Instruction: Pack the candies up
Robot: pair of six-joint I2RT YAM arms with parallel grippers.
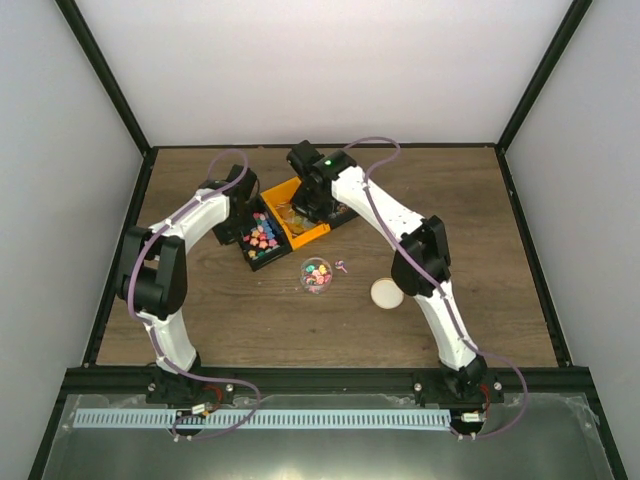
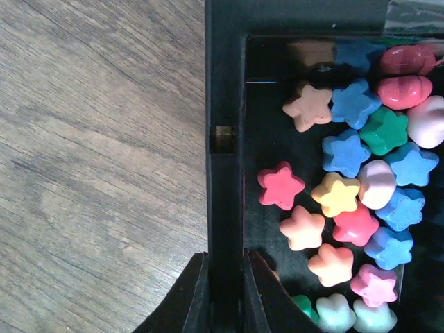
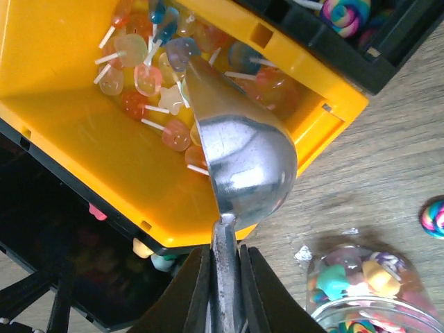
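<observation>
My left gripper is shut on the wall of a black bin [image 2: 225,187] holding star and other shaped candies [image 2: 336,194]. My right gripper is shut on the handle of a metal scoop [image 3: 246,166], whose head is over the yellow bin [image 3: 139,187] of translucent lollipops and candies [image 3: 146,80]. A second black bin [image 3: 378,59] with swirl lollipops borders the yellow one. A clear jar [image 3: 368,298] of mixed candies stands on the table below the bins, with a loose swirl candy [image 3: 434,218] nearby.
A round pale lid [image 1: 387,293] lies right of the jar. The table [image 1: 280,330] is bare in front and at the far right.
</observation>
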